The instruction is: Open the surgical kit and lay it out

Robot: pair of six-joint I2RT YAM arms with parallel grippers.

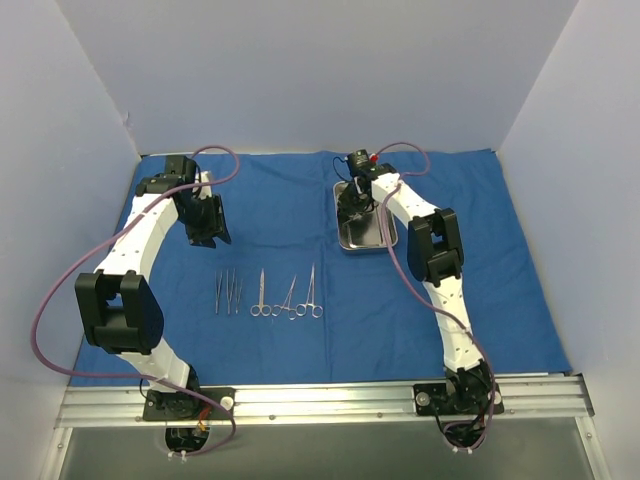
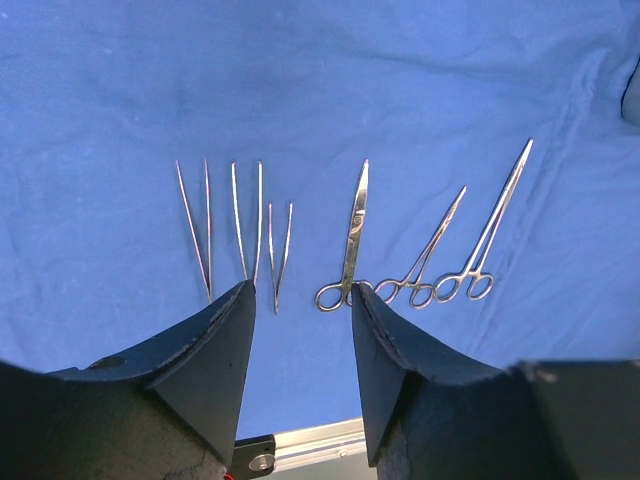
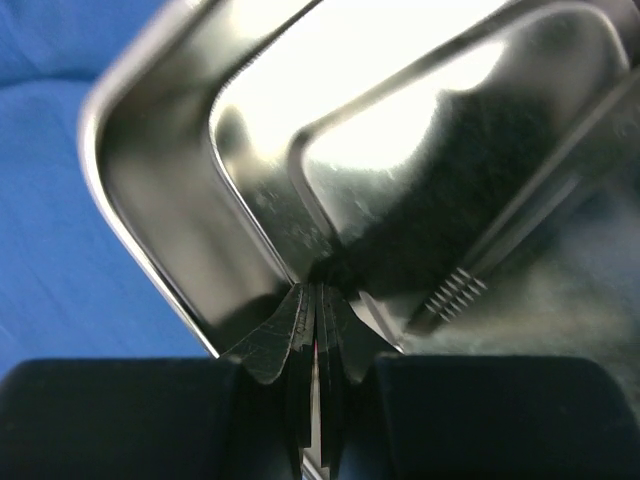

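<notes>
Inside the metal tray (image 3: 150, 255), a scalpel handle (image 3: 508, 222) with a ridged neck lies slanting up to the right. My right gripper is shut over the tray floor beside the tray's left wall, with nothing between its fingers; the ridged end of the handle is to the right of the fingertips. From above, this arm hides part of the tray. My left gripper hangs open and empty over the cloth. Below it lie several tweezers (image 2: 259, 220), straight scissors (image 2: 355, 230), a small clamp (image 2: 430, 248) and a longer clamp (image 2: 492, 225).
Blue cloth (image 1: 270, 200) covers the table, bare between the left arm and the tray and on the right side (image 1: 500, 260). Walls stand at the back and both sides. Hoses loop along both arms. A grey object's edge (image 2: 632, 98) shows at the left wrist view's right border.
</notes>
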